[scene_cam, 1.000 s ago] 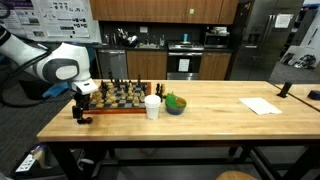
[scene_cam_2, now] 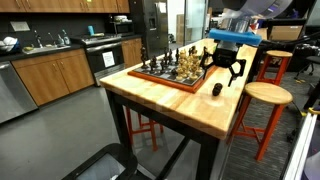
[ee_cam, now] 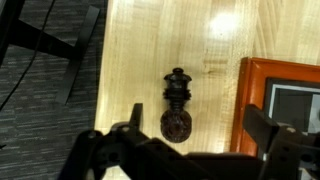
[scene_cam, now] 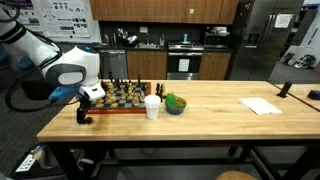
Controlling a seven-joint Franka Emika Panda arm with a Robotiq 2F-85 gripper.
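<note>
A dark chess piece (ee_cam: 176,105) lies or stands on the bare wood between my open fingers' reach in the wrist view, off the board. Exterior view 2 shows this dark piece (scene_cam_2: 217,89) on the table near its edge, just below my gripper (scene_cam_2: 226,73). The gripper is open and holds nothing. The chessboard (scene_cam_2: 160,77) with its red-brown border carries light pieces (scene_cam_2: 188,65) on the near side and dark pieces (scene_cam_2: 147,55) farther off. In exterior view 1 the gripper (scene_cam: 84,113) hides part of the board's left side.
Right of the board in exterior view 1 stand a white cup (scene_cam: 152,107) and a bowl (scene_cam: 175,105) with green and orange contents. White paper (scene_cam: 260,105) lies farther right. The table (scene_cam: 215,115) is clear between them. A stool (scene_cam_2: 268,94) stands beside the table.
My arm has shifted slightly to the right and toward the camera in exterior view 1. The board, cup and bowl look unmoved.
</note>
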